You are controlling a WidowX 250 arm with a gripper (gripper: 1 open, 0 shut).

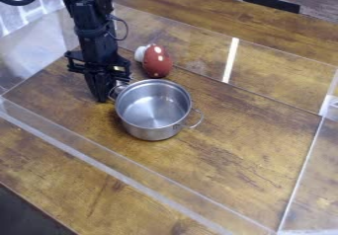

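Note:
My black gripper (pixel 101 87) is low over the wood at the left side of the steel pot (pixel 154 109), by its handle. The gripper looks shut, though its fingertips are small and dark, and I cannot tell whether anything is between them. Just behind the pot lies a red object (pixel 154 61) with a white end.
Clear low walls or edges border the wooden surface (pixel 238 150) on the left, front and right. A white strip (pixel 231 60) is at the back right. The middle and right are largely free.

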